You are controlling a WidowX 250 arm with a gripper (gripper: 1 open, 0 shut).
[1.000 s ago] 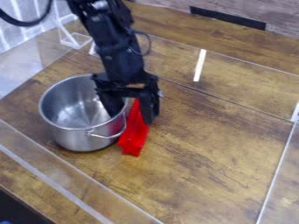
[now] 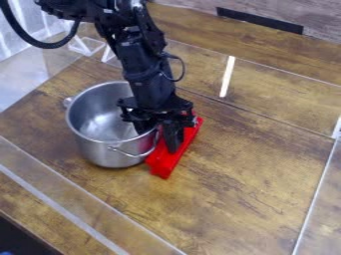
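A steel pot (image 2: 96, 125) with wire handles stands on the wooden table at the left. A red flat object (image 2: 170, 159) lies just to its right, partly under the black gripper (image 2: 163, 129). The gripper is at the pot's right rim, over the red object. Its fingertips are dark and hidden against the pot and red piece, so what lies between them cannot be made out.
The wooden table (image 2: 253, 179) is clear to the right and in front. A white strip of tape (image 2: 228, 78) marks the table at the back right. A dark area lies beyond the table's back edge.
The pot, red object and gripper have shifted slightly right since about a second ago. The gripper now covers less of the red object.
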